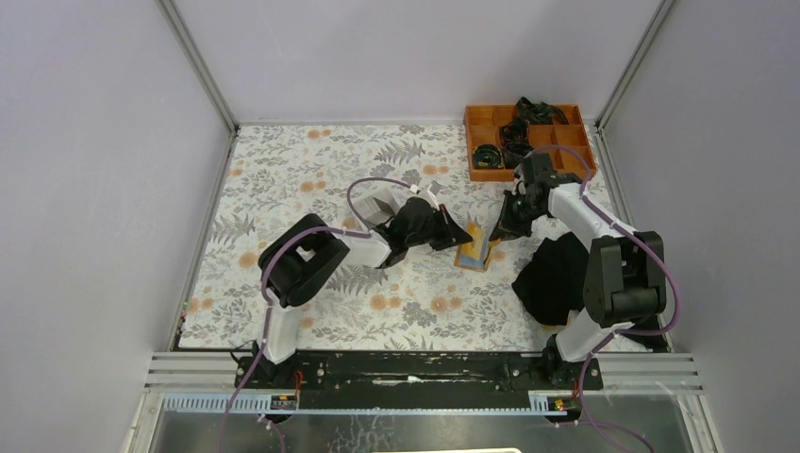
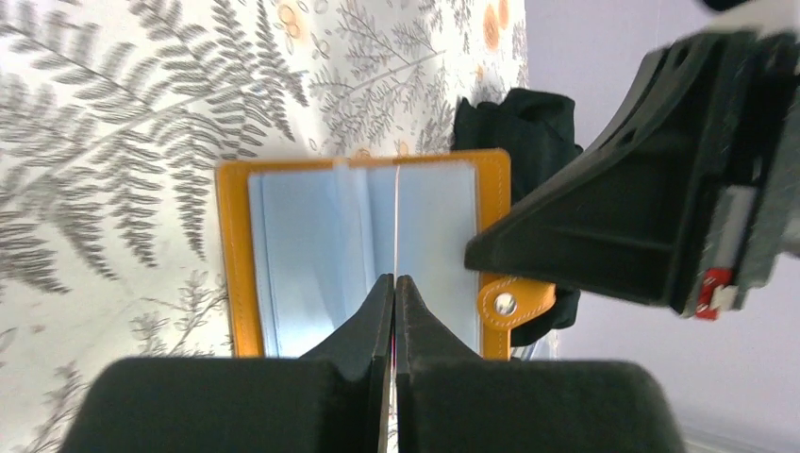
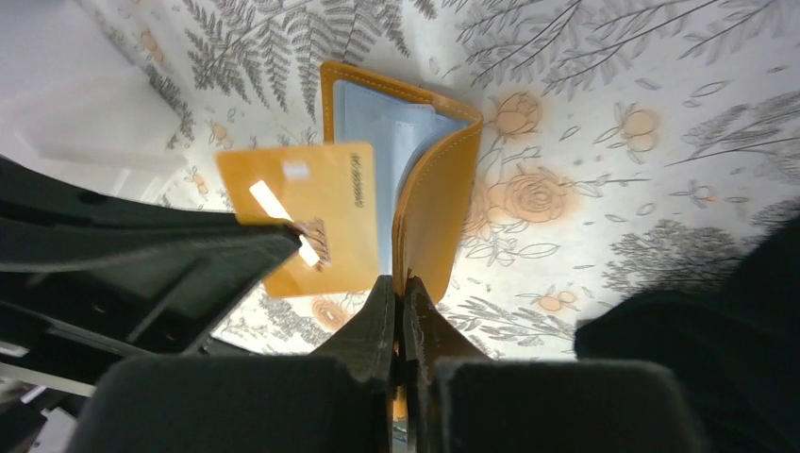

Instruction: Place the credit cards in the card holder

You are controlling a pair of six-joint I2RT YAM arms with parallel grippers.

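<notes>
An open tan card holder (image 1: 475,260) with pale blue inner panels (image 2: 302,255) is between my grippers. A gold card stands at my left gripper (image 1: 464,240), whose fingers are shut; in the left wrist view it shows only as a thin edge between them. My right gripper is shut on the folded edge of the card holder (image 3: 439,217), at the side facing the right arm.
An orange compartment tray (image 1: 483,123) with dark bundles sits at the back right. A black cloth (image 1: 547,283) lies to the right. A white box (image 1: 373,203) is partly under the left arm. The front middle is clear.
</notes>
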